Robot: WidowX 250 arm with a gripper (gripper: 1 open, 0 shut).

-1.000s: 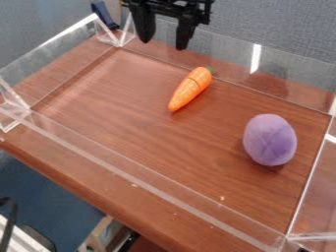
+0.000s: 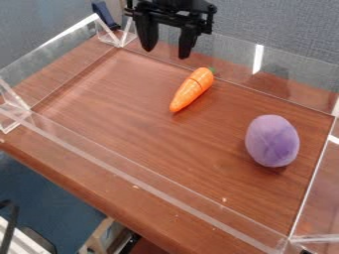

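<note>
My black gripper hangs at the top centre of the camera view, over the back of the wooden surface, with its fingers apart and nothing visible between them. Below it and slightly right, an orange toy carrot lies diagonally on the wood, its green tip toward the back. A purple oval object rests farther right.
Clear plastic walls border the wooden surface on the visible sides. The left and middle of the surface are bare. A dark blue object stands beyond the back-left corner, and dark items sit outside at lower left.
My gripper has moved slightly downward in the view, with a small shift of its fingers. The carrot and the purple object have not moved.
</note>
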